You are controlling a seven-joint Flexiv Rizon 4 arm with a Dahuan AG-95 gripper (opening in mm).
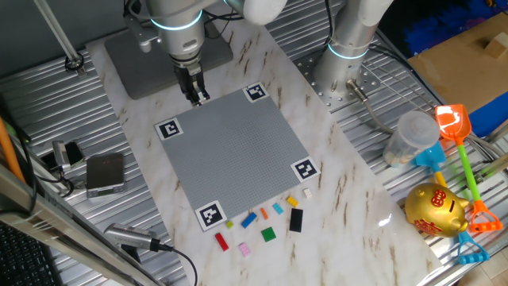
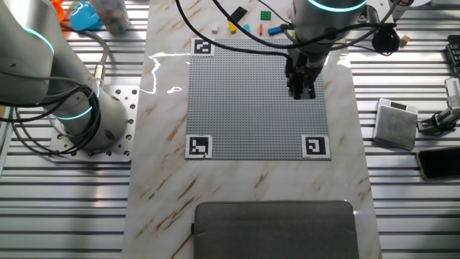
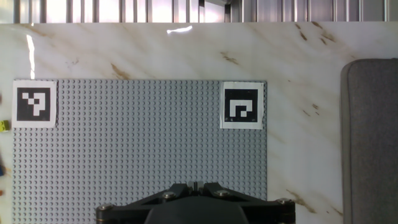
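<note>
The gray studded baseplate [image 1: 238, 155] lies flat on the marble table, a black-and-white marker on each corner. My gripper hangs above the plate, its fingertips together and nothing visible between them. Along one side of the plate lie loose bricks: red [image 1: 221, 241], pink [image 1: 244, 249], blue [image 1: 248, 220], green [image 1: 268, 234], black [image 1: 296, 220], orange [image 1: 264, 214], light blue [image 1: 278, 208], yellow [image 1: 292, 202], white [image 1: 309, 193] and lime [image 1: 229, 225]. They are well away from the gripper. Only a lime brick [image 3: 5, 126] shows clearly at the left edge of the wrist view.
A gray pad [image 2: 274, 230] covers the table end opposite the bricks. My arm's base [image 1: 337, 67] stands beside the table. Off to the side are a clear container [image 1: 411, 137], toy shovels and a gold piggy bank [image 1: 436, 210]. The plate's studs are bare.
</note>
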